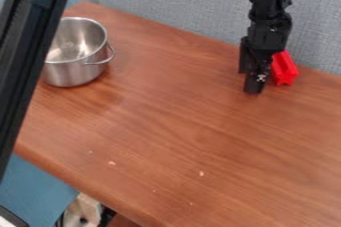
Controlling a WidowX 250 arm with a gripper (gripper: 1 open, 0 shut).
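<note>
My black gripper (257,77) hangs low over the back right of the wooden table, its tip down near the surface. A red object (284,69) sits just to its right, against the grey back panel, partly behind the gripper. Whether the fingers are open or shut, or hold anything, I cannot tell from this view. A steel pot (76,57) with side handles stands at the back left of the table.
The middle and front of the wooden table (186,151) are clear. A grey padded panel (173,2) borders the back. A dark post (27,42) crosses the left of the view.
</note>
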